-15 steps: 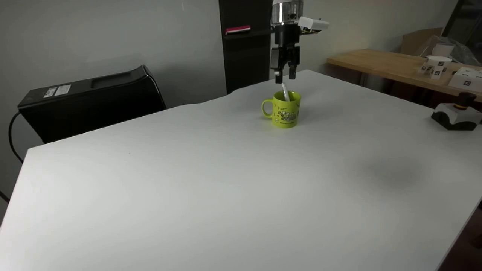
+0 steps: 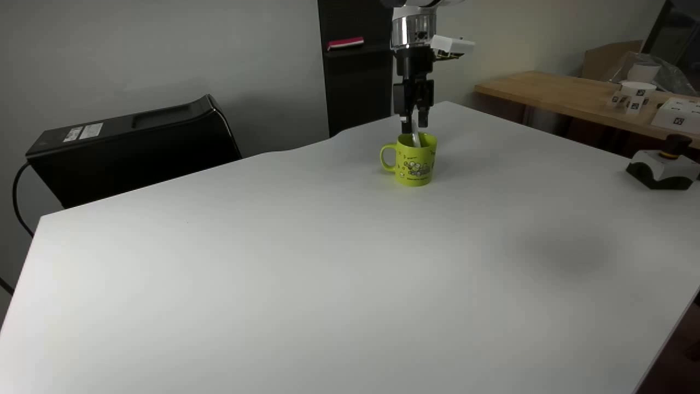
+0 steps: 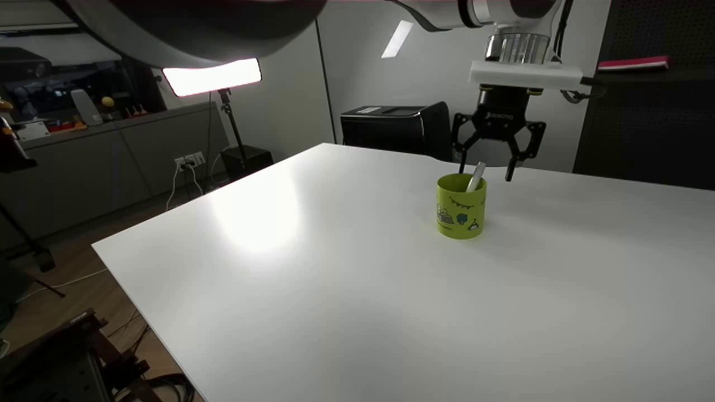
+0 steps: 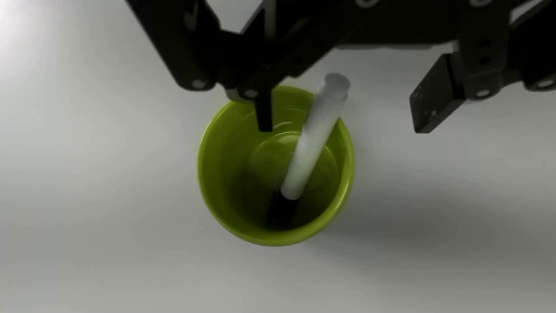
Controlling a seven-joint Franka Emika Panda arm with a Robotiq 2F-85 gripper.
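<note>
A yellow-green mug (image 2: 414, 164) with printed figures stands upright on the white table, its handle pointing left in exterior view 1. A white marker (image 4: 311, 141) leans inside it, dark end down on the mug's bottom and pale end above the rim. My gripper (image 3: 485, 175) points down just above the mug, its fingers apart and no contact with the marker visible. From the wrist, one finger (image 4: 264, 112) shows over the mug's opening; the other finger (image 4: 436, 99) is outside the rim, with the marker's upper end in the gap between them.
Bare white table (image 2: 262, 276) spreads widely around the mug. A black and white device (image 2: 666, 164) sits at the right table edge. Behind the table stands a black case (image 3: 395, 130); a wooden side table (image 2: 558, 98) with cups is at the back right.
The gripper has come down closer to the mug, its fingertips now near the height of the marker's top. Mug and marker look unmoved.
</note>
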